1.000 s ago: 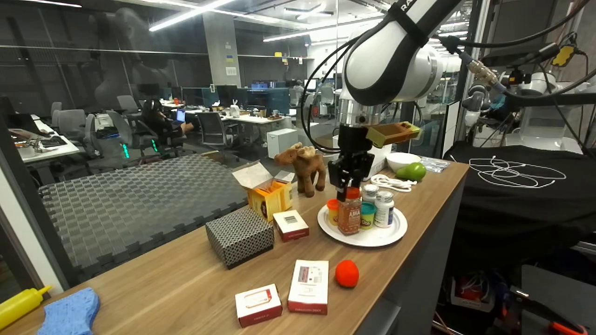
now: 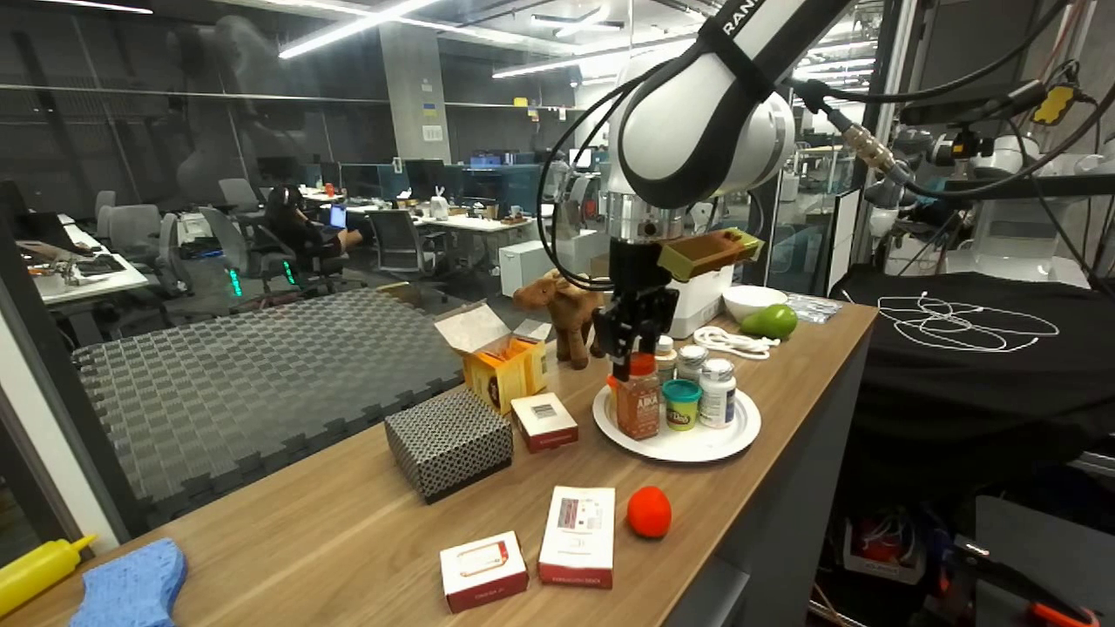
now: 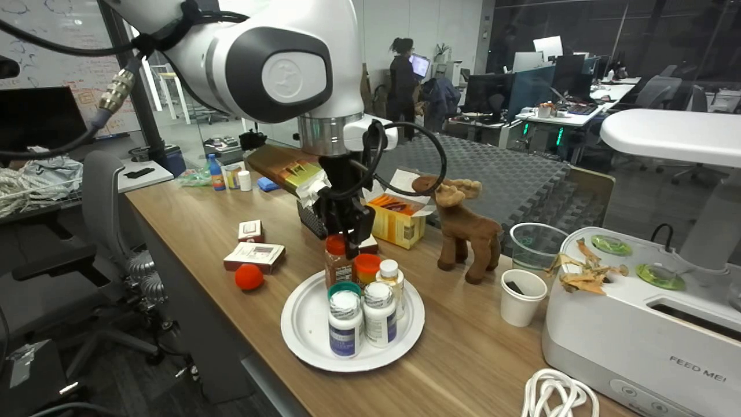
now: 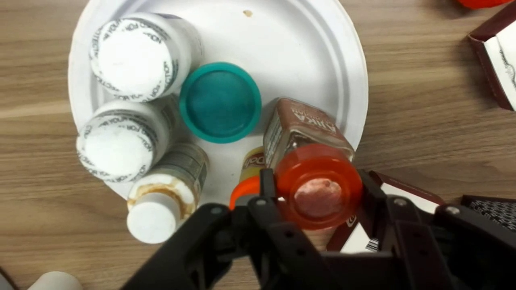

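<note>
A spice jar (image 2: 638, 406) with a red cap (image 4: 319, 186) is at the edge of the white plate (image 2: 679, 454) nearer the small boxes. My gripper is shut on that cap from above, one finger on either side. Whether the jar's base touches the plate cannot be told. Close by are a teal-lidded Play-Doh tub (image 4: 220, 102) and an orange-lidded one (image 3: 367, 264), partly hidden by the gripper in the wrist view. Two white pill bottles (image 3: 345, 324) and a smaller white-capped bottle (image 4: 162, 205) stand together on the plate's other side.
A red ball (image 2: 649, 512), several red-and-white boxes (image 2: 579, 535), a patterned box (image 2: 449, 443) and an open yellow box (image 2: 503, 374) surround the plate. A plush moose (image 3: 463, 228) and paper cup (image 3: 521, 297) stand behind. Bare plate (image 4: 290, 43) shows near the teal tub.
In exterior view 1 my gripper and the jar have shifted slightly left together, and the jar now largely covers the orange-lidded tub. The teal-lidded tub has stayed where it was.
</note>
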